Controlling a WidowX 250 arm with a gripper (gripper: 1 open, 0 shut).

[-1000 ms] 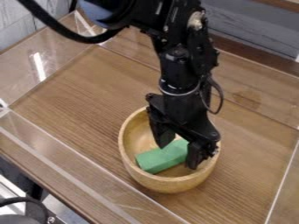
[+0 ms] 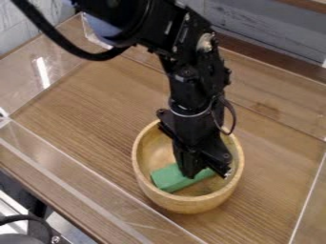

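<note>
A pale wooden bowl (image 2: pixel 152 191) sits on the table with a green block (image 2: pixel 173 179) lying in it. My black gripper (image 2: pixel 199 164) reaches down into the bowl, just over the right part of the block and partly hiding it. Its fingers look close together; whether anything is between them is hard to see.
The wooden table (image 2: pixel 90 114) is bare to the left and behind the bowl, with clear edging along the left and right sides. Cables hang at the lower left, off the table.
The fingers, spread wider over the bowl earlier, are now drawn closer together above the block. The bowl and block look nearly unmoved.
</note>
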